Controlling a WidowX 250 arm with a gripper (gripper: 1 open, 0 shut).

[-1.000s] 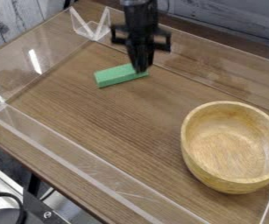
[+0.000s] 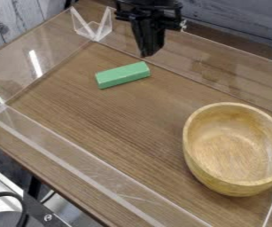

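Observation:
A green rectangular block lies on the wooden table a little left of the centre. My gripper hangs above the table at the top centre, behind the block and apart from it. Its dark fingers look shut, with nothing visible between them.
A large round wooden bowl stands at the lower right. A clear plastic object is at the top left. Black cables run along the lower left edge. The middle of the table is clear.
A second ago my gripper was lower, at the block; it has since risen towards the top. The block stays where it was.

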